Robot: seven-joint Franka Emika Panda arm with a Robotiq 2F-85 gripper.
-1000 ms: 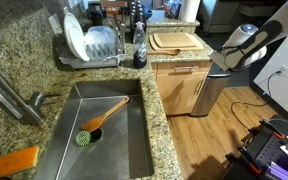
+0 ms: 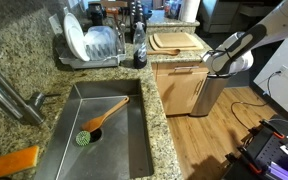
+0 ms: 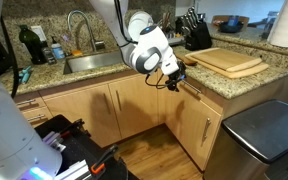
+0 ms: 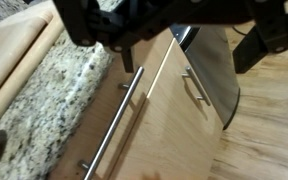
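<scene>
My gripper is open, its two dark fingers wide apart with nothing held between them. Below it in the wrist view runs the silver bar handle (image 4: 114, 125) of a wooden drawer; the left fingertip looks close to the handle's upper end, though I cannot tell whether they touch. The drawer (image 3: 192, 92) appears closed under the counter edge in exterior view 2, where the gripper (image 3: 172, 82) hangs just in front of it. A second handle (image 4: 196, 88) sits on the cabinet door.
Wooden cutting boards (image 3: 224, 62) lie on the granite counter (image 4: 69, 75) above the drawer. A metal bin (image 3: 249, 145) stands to the right in exterior view 2. At the left of exterior view 1, the sink (image 2: 119, 130) holds a wooden-handled brush (image 2: 104, 115). A black cable lies on the floor (image 3: 159, 158).
In exterior view 1 the arm has swung left and lower, bringing the gripper nearer the drawer front. The counter items have not moved.
</scene>
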